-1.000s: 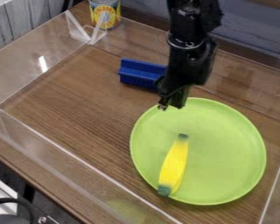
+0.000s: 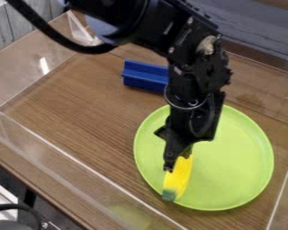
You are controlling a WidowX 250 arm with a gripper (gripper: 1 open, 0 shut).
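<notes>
The black gripper [image 2: 175, 160] reaches down over the left part of a green plate [image 2: 237, 180], its fingertips at the upper end of a yellow banana-like object [image 2: 176, 184] with a green tip. The object lies on the plate, pointing toward the front. The fingers look close together; whether anything is between them is hard to tell, as the gripper covers the object's upper end.
A blue holder [image 2: 141, 75] sits on the wooden table [image 2: 80, 117] behind the plate, left of the arm. The left part of the table is clear. Transparent walls edge the table at left and front.
The arm has come down and toward the front, from behind the yellow object to its upper end. The yellow object and plate look unmoved.
</notes>
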